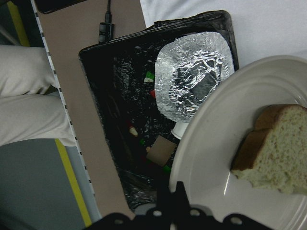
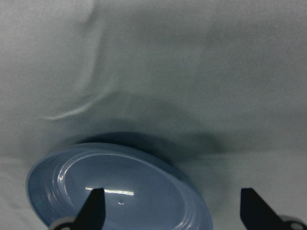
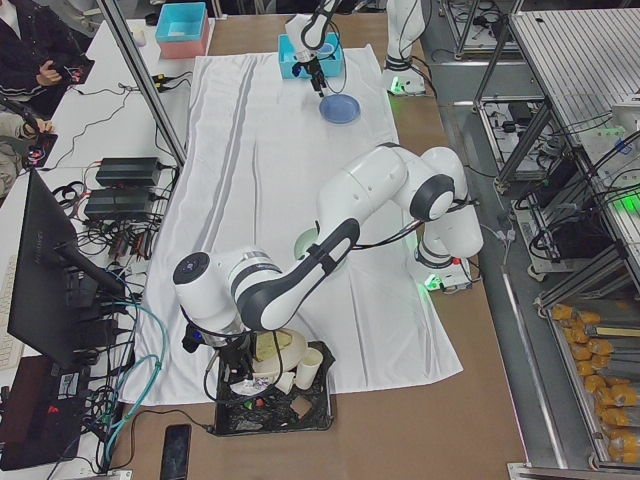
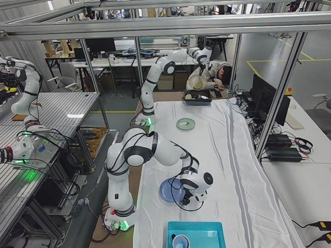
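In the left wrist view my left gripper is shut on the rim of a white plate (image 1: 206,158) carrying a slice of bread (image 1: 273,153). The plate hangs over a black tray (image 1: 120,96), which holds a foil container (image 1: 182,57), white cups and small pieces. My right gripper is open above the white cloth, at the rim of a blue plate (image 2: 124,191).
A green plate (image 4: 185,123) lies on the cloth near the left arm. A turquoise bin (image 4: 195,230) with a cup (image 4: 180,242) stands by the right arm. The middle of the cloth is clear.
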